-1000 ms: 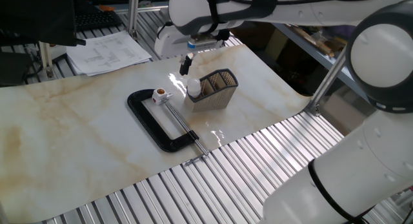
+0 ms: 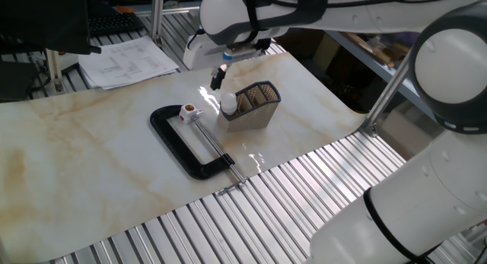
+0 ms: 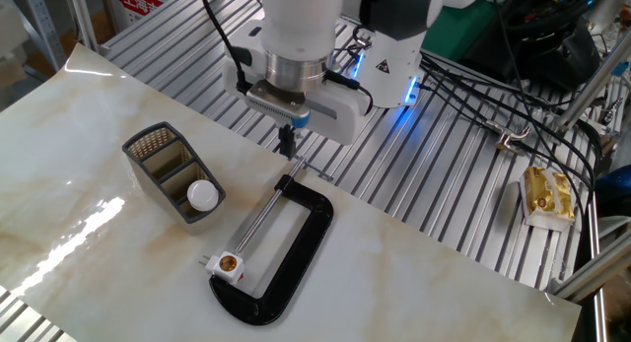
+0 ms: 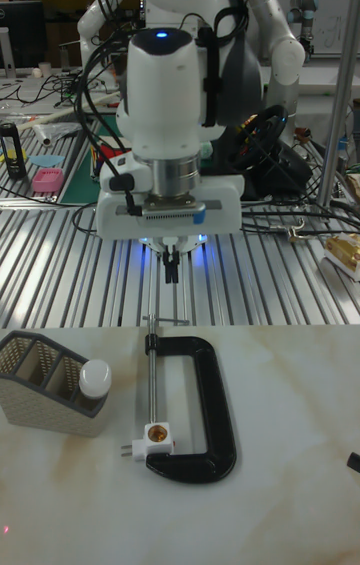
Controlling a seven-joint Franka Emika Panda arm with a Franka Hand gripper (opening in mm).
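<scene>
My gripper [image 4: 171, 268] hangs above the table's edge with its slim black fingers together; nothing shows between them. Below it in the third exterior view lies a black C-clamp [image 4: 220, 416], flat on the table, its steel screw [image 3: 258, 221] along one side. A small white socket with plug prongs [image 3: 228, 267] and a brass-coloured inside rests at one end of that screw. Beside the clamp stands a grey-beige woven organizer [image 2: 251, 115] with compartments. A white round-topped object [image 3: 202, 195] stands in its end compartment, its lower part hidden.
The marbled tabletop [image 2: 84, 157] is largely bare around these things. Slatted metal rails [image 3: 434, 204] run past its edge. Printed papers [image 2: 127, 62] lie at the back left in the first exterior view. A gold-topped box [image 3: 547, 197] sits on the rails.
My arm's wrist and gripper have shifted only slightly over the last second. The clamp, socket and organizer have stayed where they were.
</scene>
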